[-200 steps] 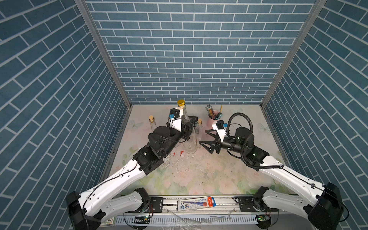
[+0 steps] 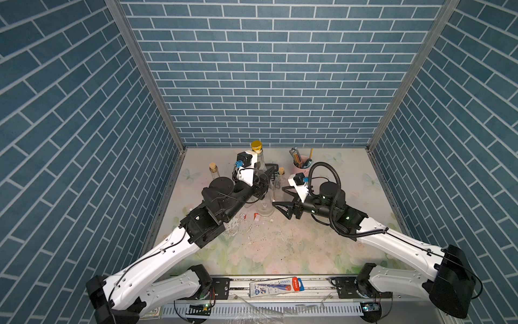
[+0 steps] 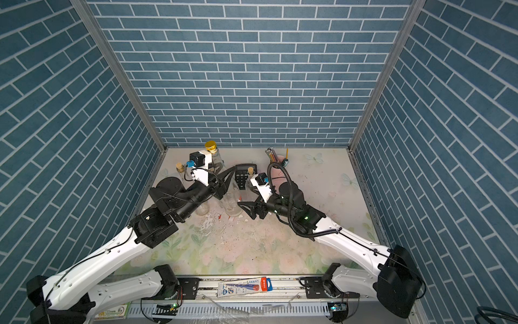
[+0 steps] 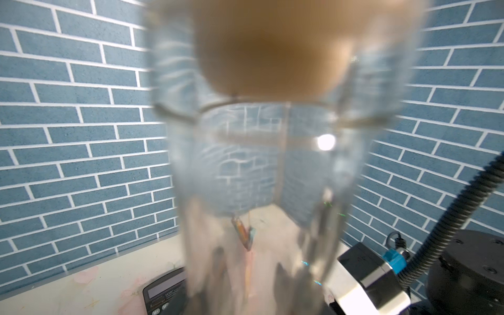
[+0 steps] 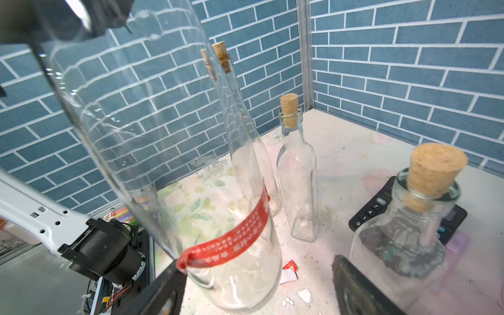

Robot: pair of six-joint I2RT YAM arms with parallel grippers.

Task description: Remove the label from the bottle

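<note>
A clear, corked glass bottle [image 4: 252, 173] stands close before the left wrist camera. My left gripper [image 2: 268, 182] is around its upper part; the right wrist view shows that dark gripper at top left. Low on this bottle [image 5: 136, 120] runs a narrow red label band [image 5: 231, 244] with white print, its left end bunched up at the glass edge. My right gripper is open beside the bottle's lower part, apart from the label, with nothing held. One right finger [image 5: 165, 288] appears nearer the bottle than the other.
A small corked bottle [image 5: 404, 246] stands close to the right gripper. A square corked bottle [image 5: 296, 178] and a calculator [image 5: 372, 207] are behind. Red and white scraps [image 5: 288, 270] lie on the table. The front of the table is clear.
My right arm has moved left and closer to the bottle, its gripper still open. The left gripper and the bottle's base have shifted slightly left.
</note>
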